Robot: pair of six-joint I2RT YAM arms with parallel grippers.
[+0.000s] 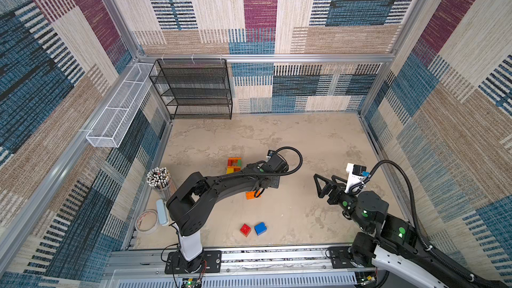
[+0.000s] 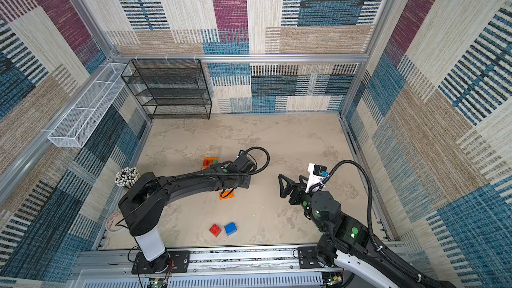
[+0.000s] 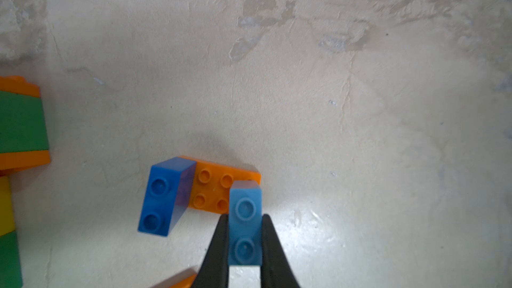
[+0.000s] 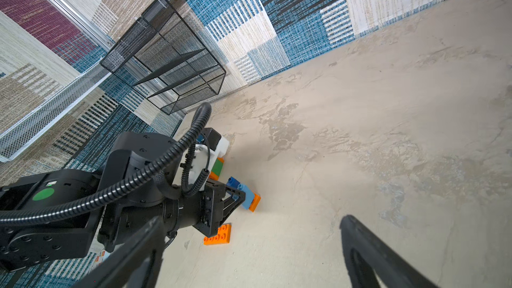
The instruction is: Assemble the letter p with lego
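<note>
In the left wrist view, an orange brick (image 3: 216,181) lies flat with a dark blue brick (image 3: 169,194) standing on its left end. A light blue brick (image 3: 245,224) rises over its right end; whether the studs are joined cannot be seen. My left gripper has a finger against each side of the light blue brick. From the right wrist view, the light blue brick (image 4: 246,195) sits at the orange brick's (image 4: 255,202) end. My right gripper is open and empty, off to the right.
A structure of orange, green and yellow bricks (image 1: 233,163) stands left of the gripper. Another orange brick (image 4: 218,235) lies nearby. A red brick (image 1: 245,230) and a blue brick (image 1: 260,228) are near the front edge. The table's right side is clear.
</note>
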